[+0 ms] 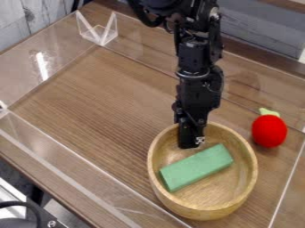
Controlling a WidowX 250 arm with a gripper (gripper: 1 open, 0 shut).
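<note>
My black gripper (pixel 191 135) reaches down from the top to the upper rim of a round tan bowl (pixel 238 196); its fingertips are at or just inside that rim and too dark to show clearly what is between them. A green rectangular block (pixel 197 167) lies tilted diagonally in the bowl, below the gripper and apart from it.
A red tomato-like object (pixel 269 132) with a green stem lies right of the bowl. A clear plastic piece (pixel 100 28) stands at the back left. The wooden surface (pixel 84 107) to the left is clear.
</note>
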